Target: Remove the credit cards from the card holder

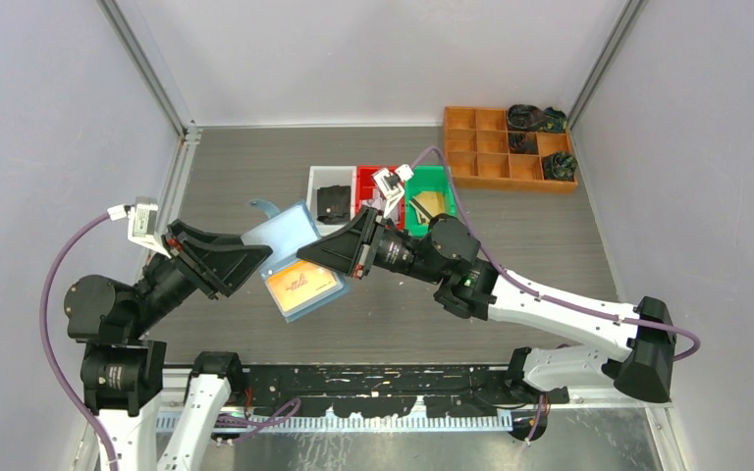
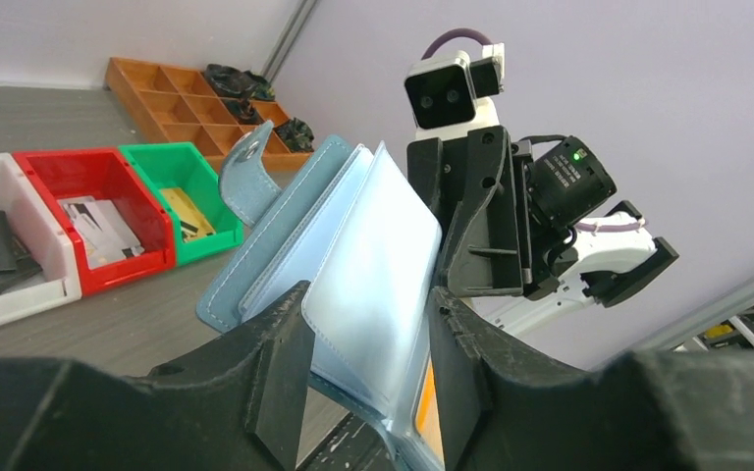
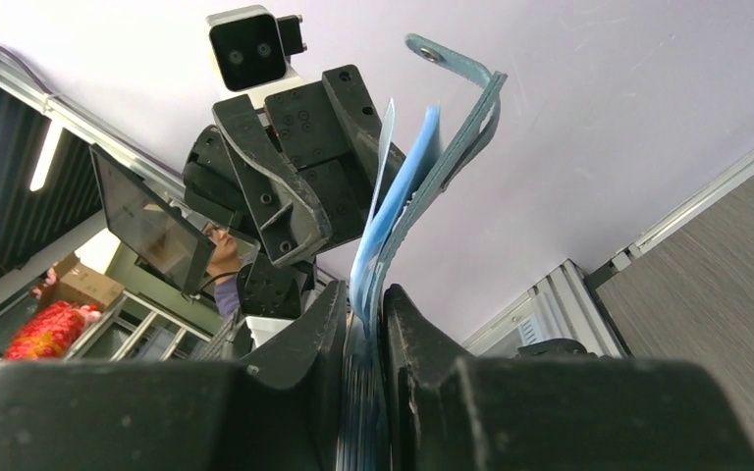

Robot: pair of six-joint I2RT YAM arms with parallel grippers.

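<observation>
A light blue card holder [image 1: 279, 234] hangs above the table in the top view, spread open, with an orange-and-white card [image 1: 299, 285] in its lower half. My right gripper [image 1: 300, 252] is shut on the holder at its right side; the right wrist view shows its edge pinched between the fingers. From the left, my left gripper [image 1: 269, 257] reaches the holder's other edge. Its fingers stand partly open in the left wrist view, with clear sleeves [image 2: 378, 265] fanned out between and beyond the fingertips. Whether either finger touches them I cannot tell.
Behind the holder stand a white bin [image 1: 319, 177] with dark items, a red bin [image 1: 365, 171] with cards and a green bin [image 1: 434, 175] with yellowish pieces. An orange compartment tray [image 1: 491, 167] sits at the back right. The table's left side is bare.
</observation>
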